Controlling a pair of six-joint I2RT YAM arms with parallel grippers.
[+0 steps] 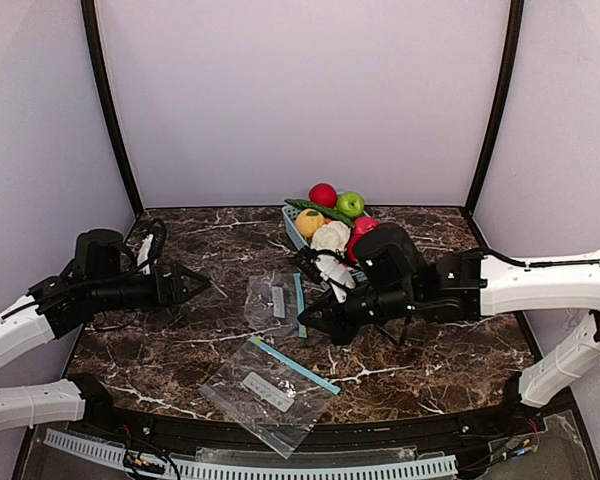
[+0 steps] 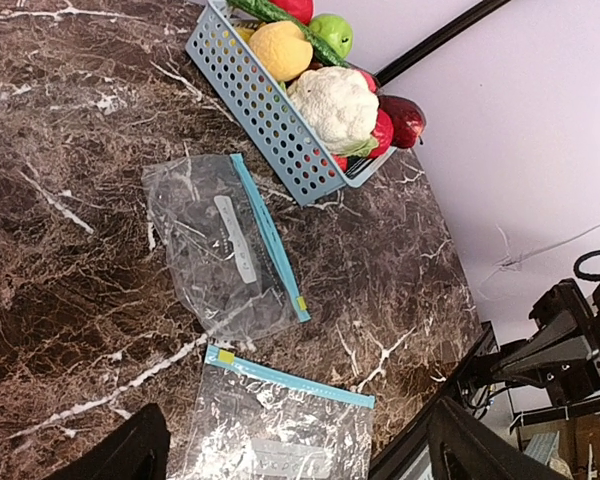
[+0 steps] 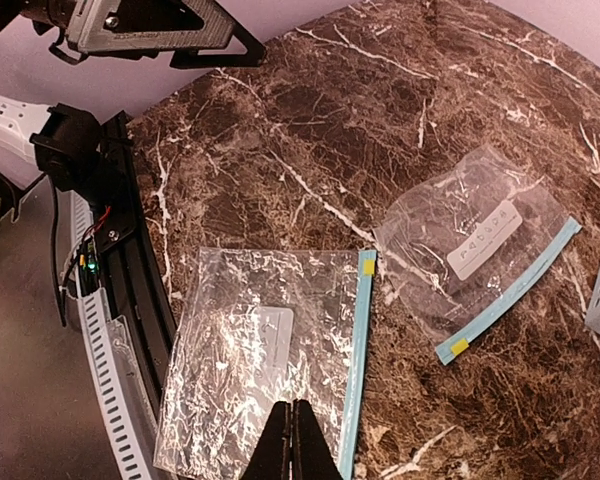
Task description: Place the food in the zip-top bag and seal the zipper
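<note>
Two clear zip top bags with blue zippers lie flat on the marble table: a front bag [image 1: 270, 395] near the front edge and a second bag [image 1: 273, 300] behind it. A blue basket [image 2: 250, 110] holds fruit and vegetables, including a cauliflower [image 2: 332, 108], a yellow fruit [image 2: 280, 48] and a green apple [image 1: 350, 204]. My left gripper [image 1: 185, 285] hangs open over the left side, nothing in it. My right gripper is shut, nothing visible between its fingers, raised above the front bag.
Walls enclose the table at the back and sides. The left back of the table is bare. A dark rail [image 1: 230, 427] runs along the front edge.
</note>
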